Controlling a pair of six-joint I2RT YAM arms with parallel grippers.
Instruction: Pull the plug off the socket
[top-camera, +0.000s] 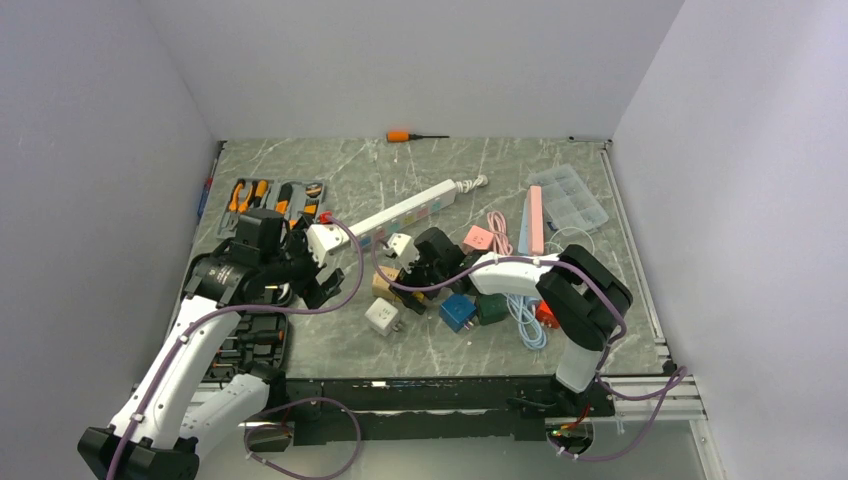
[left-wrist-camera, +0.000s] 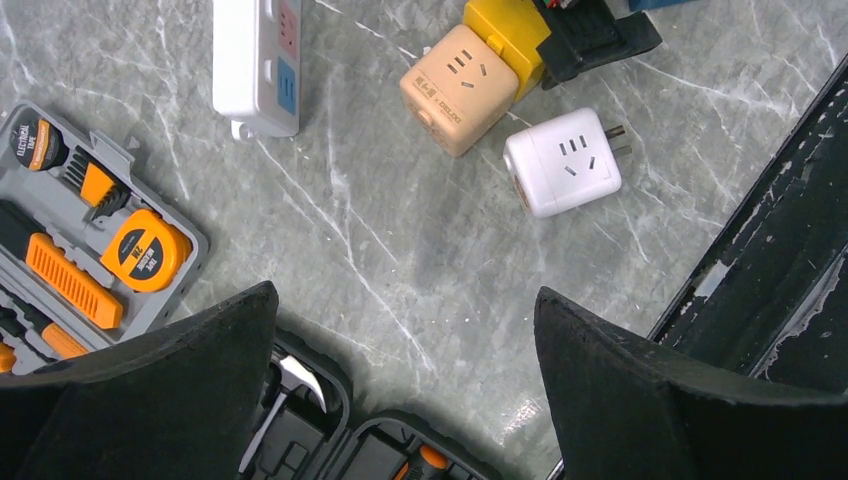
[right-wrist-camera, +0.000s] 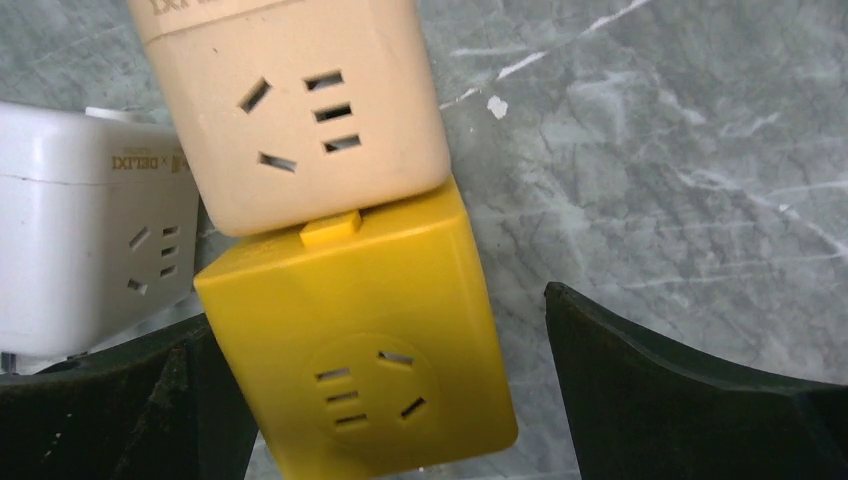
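A yellow cube plug (right-wrist-camera: 360, 340) sits against a beige cube socket (right-wrist-camera: 310, 110), with a small yellow tab at the seam. In the left wrist view the beige cube (left-wrist-camera: 458, 85) and yellow cube (left-wrist-camera: 512, 40) lie on the marble table, beside a white cube plug (left-wrist-camera: 565, 162). My right gripper is open over the yellow cube, which shows between its fingers; one finger is close to the cube's side, the other stands clear. Over at the left, my left gripper hangs open above the table and the edge of a black toolbox, nothing held between its fingers.
A white power strip (top-camera: 405, 212) lies behind the cubes. Blue (top-camera: 458, 311) and green (top-camera: 491, 308) cubes and coiled cables (top-camera: 528, 322) are on the right. Toolboxes, one grey (left-wrist-camera: 185, 290), flank the left arm. Bare table lies between my left gripper and the cubes.
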